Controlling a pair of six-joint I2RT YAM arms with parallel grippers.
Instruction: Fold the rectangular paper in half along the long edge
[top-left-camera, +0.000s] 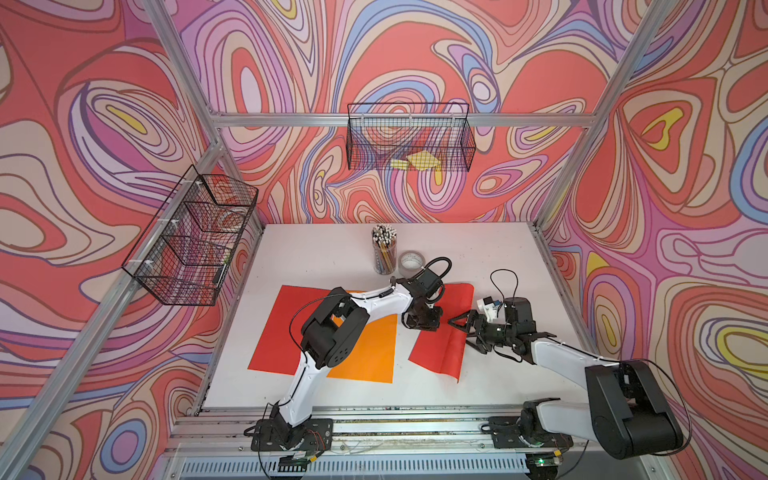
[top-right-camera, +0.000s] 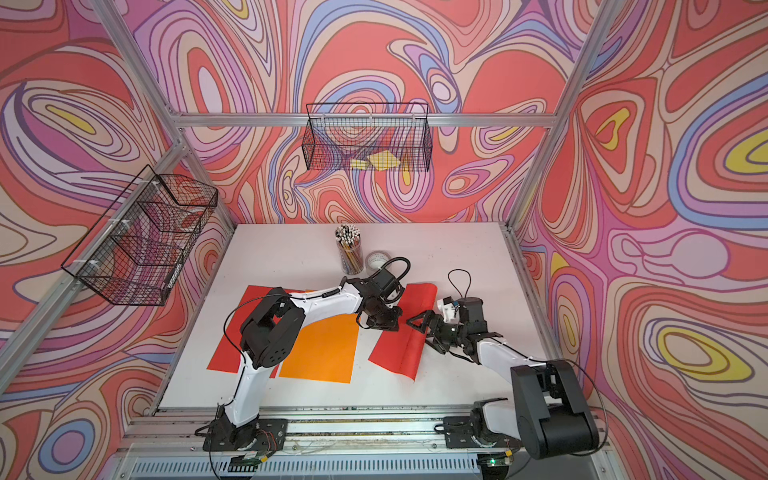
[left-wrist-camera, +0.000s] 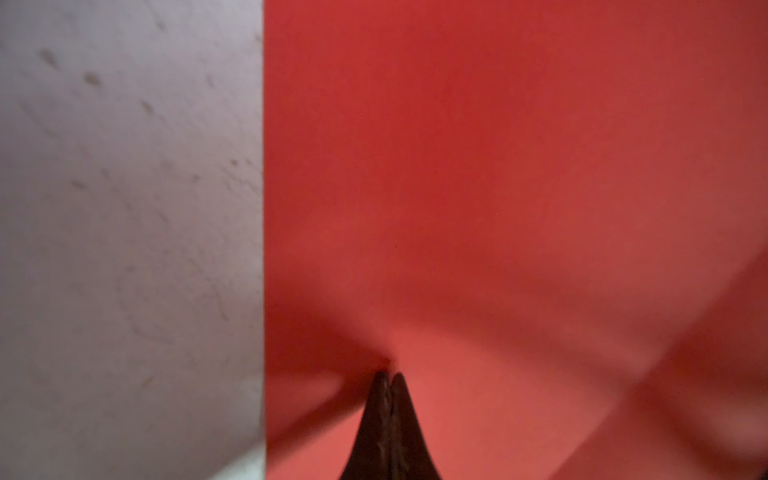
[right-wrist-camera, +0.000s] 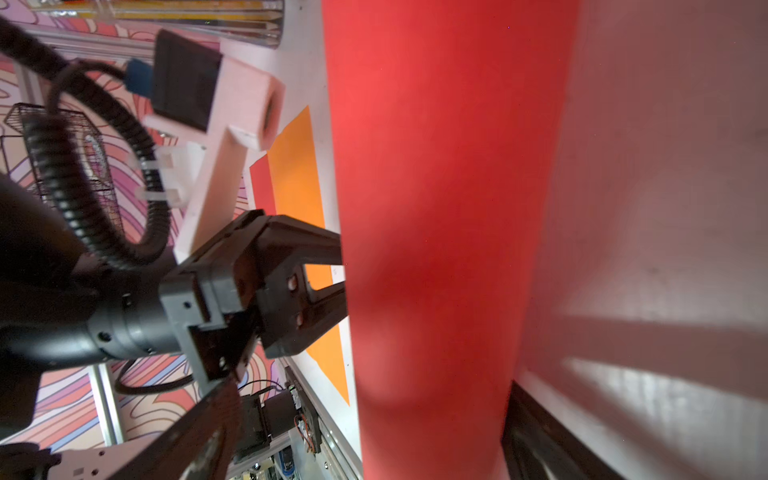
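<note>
The red rectangular paper (top-left-camera: 432, 352) lies on the right half of the table, its right long side bent up and over toward the left; in the right wrist view this curled strip (right-wrist-camera: 444, 160) fills the middle. My left gripper is shut, tips down on the paper near its left edge. My right gripper (top-left-camera: 464, 326) stands open at the raised right side, with the curl between its spread fingers in the right wrist view; whether they touch it I cannot tell.
Flat orange paper (top-left-camera: 368, 360) and another red sheet (top-left-camera: 272, 336) lie at left. A cup of pencils (top-left-camera: 384, 248) and a tape roll (top-left-camera: 412, 260) stand behind. The table's back right (top-left-camera: 496, 248) is clear.
</note>
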